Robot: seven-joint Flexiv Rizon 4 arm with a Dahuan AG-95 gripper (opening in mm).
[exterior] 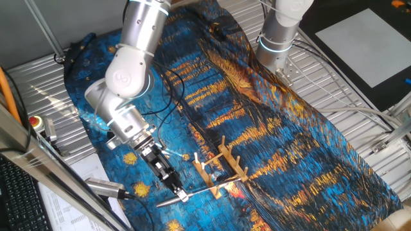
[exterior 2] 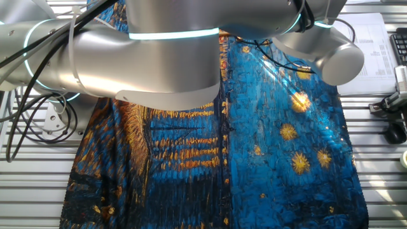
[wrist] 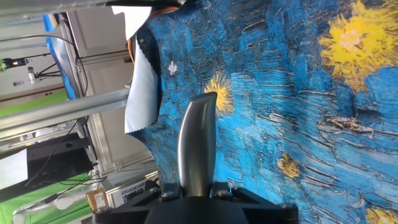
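A slim silvery utensil with a tapered handle (exterior: 168, 202) lies slantwise across the near part of a small wooden peg rack (exterior: 207, 178). My gripper (exterior: 182, 195) comes down from the upper left and is shut on the utensil, left of the rack. In the wrist view the smooth grey handle (wrist: 198, 140) rises out of the gripper, its rounded end pointing up. The utensil's other end is at the rack, and its shape there is hard to make out. Exterior view 2 shows neither rack nor gripper; the arm covers much of it.
A blue and gold painted-pattern cloth (exterior: 282, 151) covers the table and is mostly bare around the rack. At the left are a grey adapter box (exterior: 104, 188) with a cable, papers and a laptop keyboard (exterior: 19, 199). My own arm's base (exterior: 275, 54) stands at the back.
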